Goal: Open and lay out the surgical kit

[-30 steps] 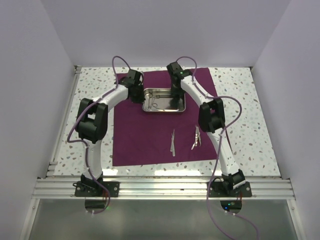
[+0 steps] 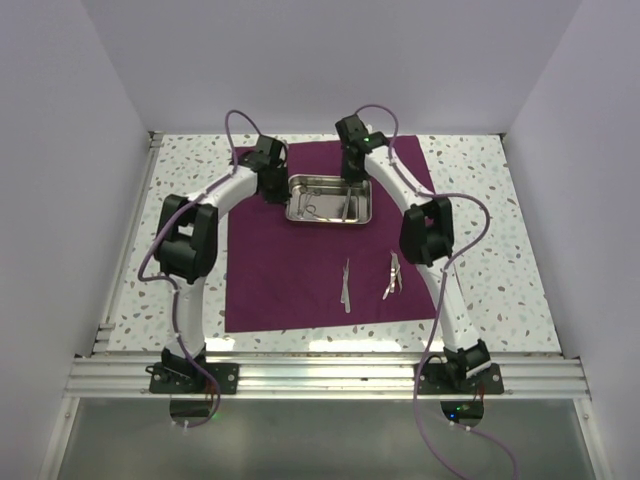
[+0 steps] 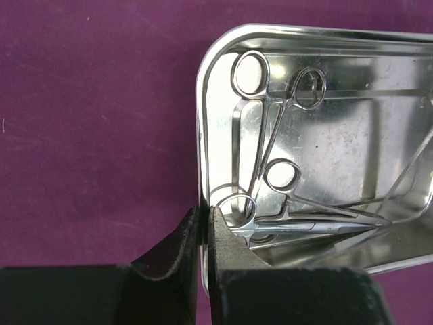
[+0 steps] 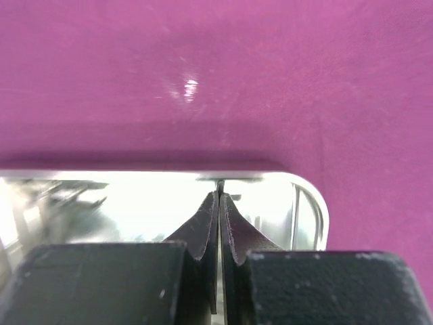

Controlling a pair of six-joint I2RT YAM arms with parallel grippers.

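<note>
The steel tray (image 2: pixel 328 222) lies on the purple cloth (image 2: pixel 280 280), holding scissor-like instruments (image 3: pixel 264 135) with ring handles. My left gripper is shut on the tray's left rim. My right gripper is shut at the tray's back right, by its rim; a thin dark piece shows at its tips, blurred, and I cannot tell whether it is held. A long slender instrument (image 2: pixel 347 205) lies in the tray's right part below that gripper.
Two slim instruments (image 2: pixel 346 290) and a cluster of several others (image 2: pixel 393 275) lie at the cloth's front right. The front left of the cloth is clear. Speckled table (image 2: pixel 500 250) surrounds the cloth.
My right gripper and arm have moved slightly right and up in the top view, uncovering more of the tray's right part. The left arm has barely moved.
</note>
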